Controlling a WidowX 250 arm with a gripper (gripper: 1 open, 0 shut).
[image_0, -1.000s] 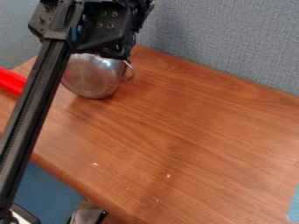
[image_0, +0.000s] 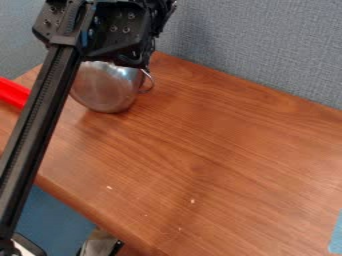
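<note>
A steel bowl or pot (image_0: 107, 92) with a wire-like handle on its right side stands at the back left of the wooden table. The black arm (image_0: 43, 120) crosses the left of the view, its bulky black head over the bowl, covering its top. The gripper's fingertips are hidden behind this housing and I cannot see what is between them. A red object (image_0: 12, 93) lies at the left edge, partly behind the arm.
The wooden tabletop (image_0: 227, 160) is clear across the middle and right. A grey partition (image_0: 254, 45) runs along the back. A small metal part shows below the table's front left edge.
</note>
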